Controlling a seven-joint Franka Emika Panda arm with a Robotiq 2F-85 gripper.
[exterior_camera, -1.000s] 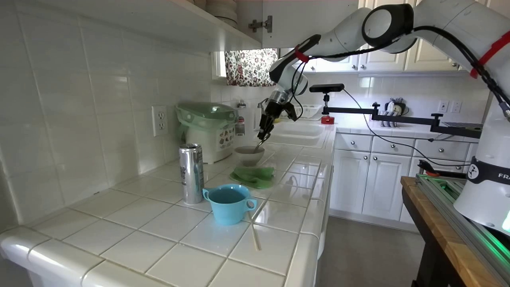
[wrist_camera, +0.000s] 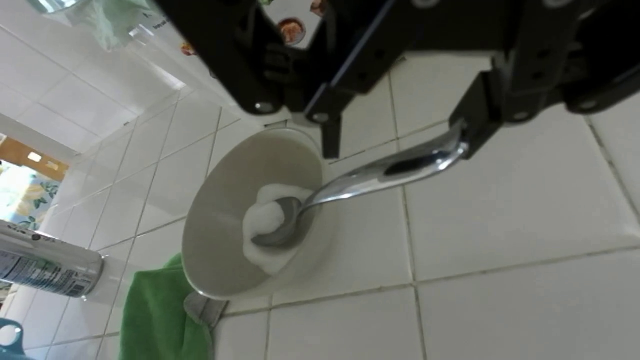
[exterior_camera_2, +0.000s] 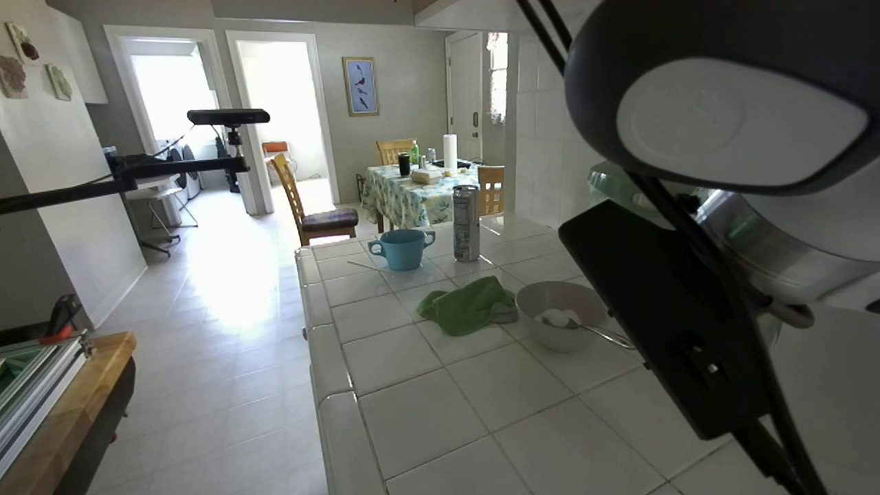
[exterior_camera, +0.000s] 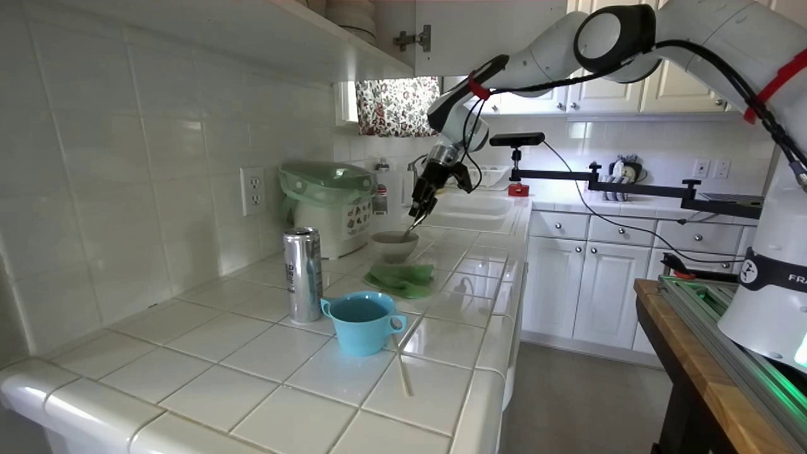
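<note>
My gripper stands open above the counter, its two fingers well apart. A metal spoon (wrist_camera: pixel 384 175) leans over the rim of a pale bowl (wrist_camera: pixel 213 210). The spoon's handle end meets the right finger in the wrist view; the left finger is clear of it. Inside the bowl, the spoon's head rests in a white substance (wrist_camera: pixel 264 258). Exterior view 1 shows the gripper (exterior_camera: pixel 418 219) pointing down at the bowl (exterior_camera: pixel 393 251). In exterior view 2 the arm hides the fingers, while the bowl (exterior_camera_2: pixel 544 326) and spoon (exterior_camera_2: pixel 606 334) show.
A green cloth (exterior_camera: pixel 401 280) lies beside the bowl. Nearer exterior view 1 stand a blue two-handled cup (exterior_camera: pixel 363 333) and a tall can (exterior_camera: pixel 304 276), with a thin stick (exterior_camera: pixel 403 374) by the cup. A green-lidded container (exterior_camera: pixel 333 219) stands against the wall. The front tiles are clear.
The gripper has shifted very slightly in exterior view 1. The bowl, cloth, cup and can are where they were.
</note>
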